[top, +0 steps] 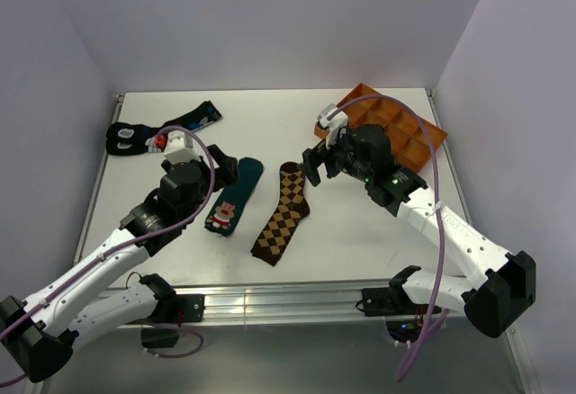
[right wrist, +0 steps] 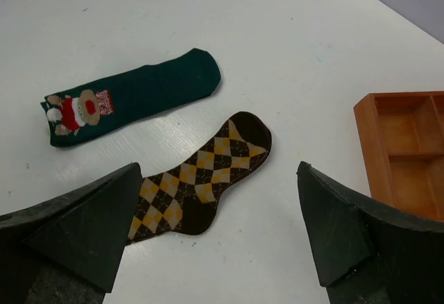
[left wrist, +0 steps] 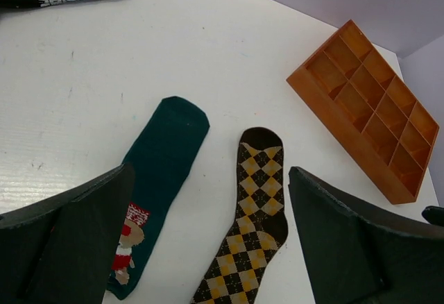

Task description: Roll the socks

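Note:
A brown and yellow argyle sock [top: 285, 216] lies flat and unrolled in the middle of the white table; it also shows in the left wrist view [left wrist: 251, 224] and the right wrist view [right wrist: 191, 182]. Left of it, a dark green sock [top: 236, 198] with a reindeer figure is spread flat. Black patterned socks [top: 144, 137] lie at the back left. My left gripper [top: 229, 167] hovers above the green sock, open and empty. Over the table, just right of the argyle sock's toe, my right gripper [top: 310, 165] is open, nothing between its fingers.
An orange-brown divided box [top: 396, 131] sits at the back right, its visible compartments empty, close to the right arm. Bare table [top: 360, 241] lies right of the argyle sock. Walls stand at the back and both sides.

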